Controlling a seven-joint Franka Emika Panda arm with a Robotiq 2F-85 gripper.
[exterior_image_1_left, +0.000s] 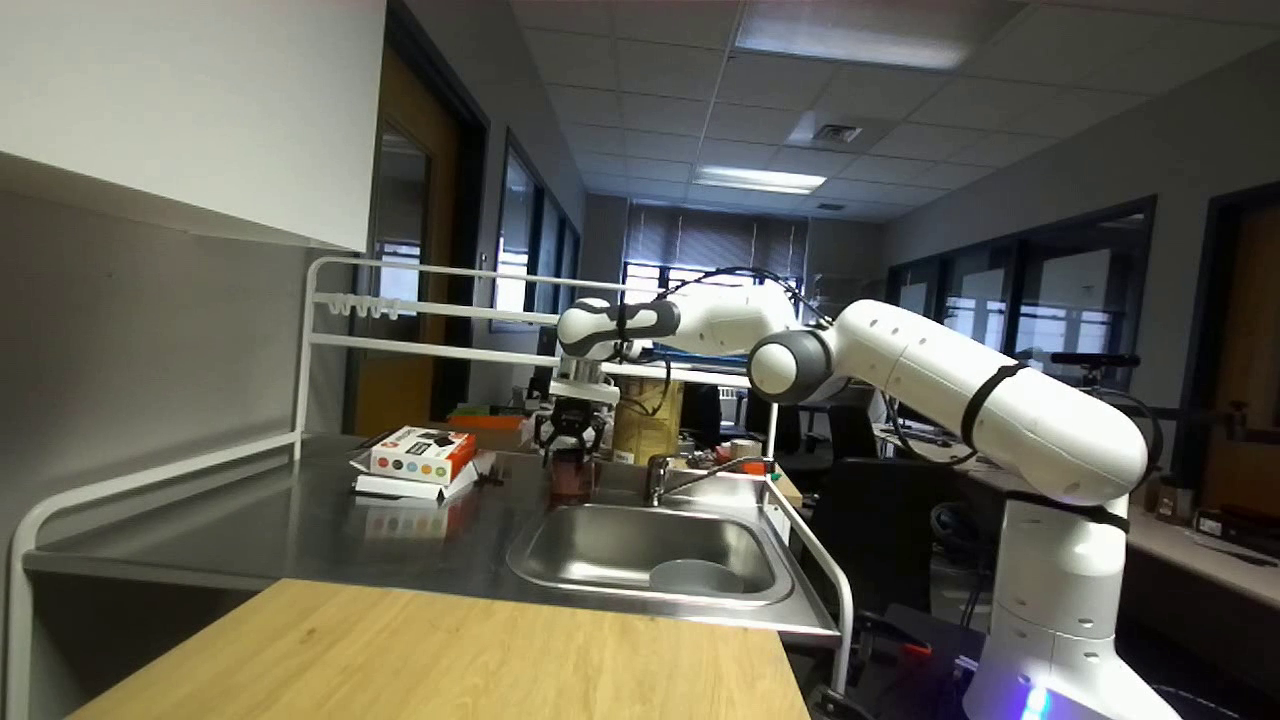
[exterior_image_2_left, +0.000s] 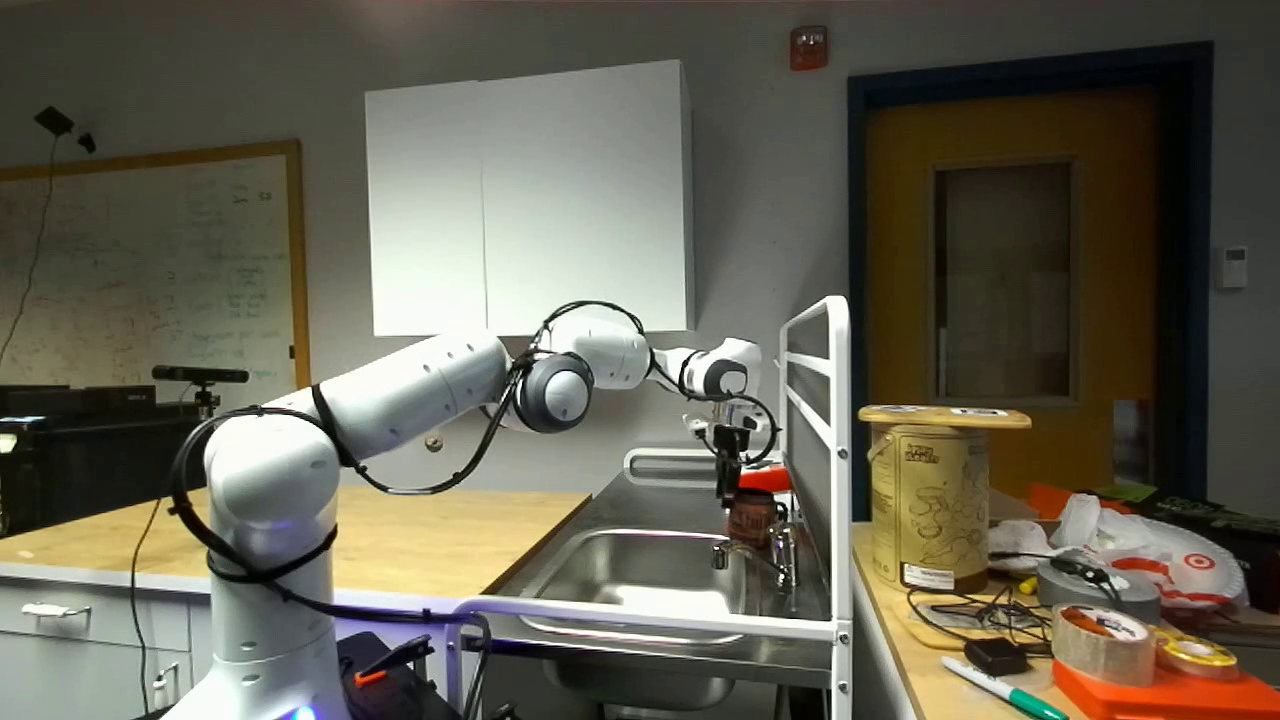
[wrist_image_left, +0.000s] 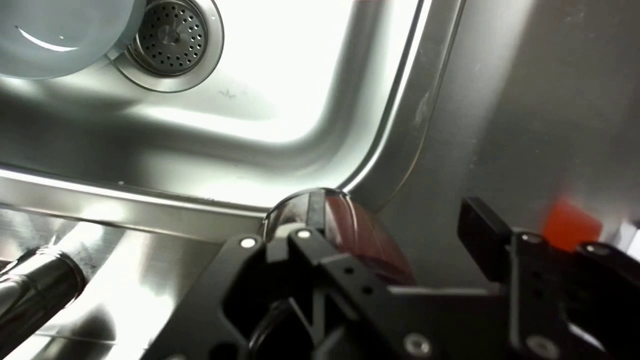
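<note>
A dark red mug stands on the steel counter beside the sink's back corner. My gripper points down at it, its fingers at about rim height. The wrist view shows the gripper part open. One finger overlaps the mug, at or inside its rim; which of these, I cannot tell. The other finger hangs outside, with a gap between it and the mug's wall. Much of the mug is hidden behind the gripper. In exterior view 2 the mug sits just behind the faucet.
The sink holds a pale round bowl near the drain. A faucet rises close to the mug. An orange-and-white box lies farther along the counter. White rails border the back. Bare counter lies left of the sink in exterior view 1.
</note>
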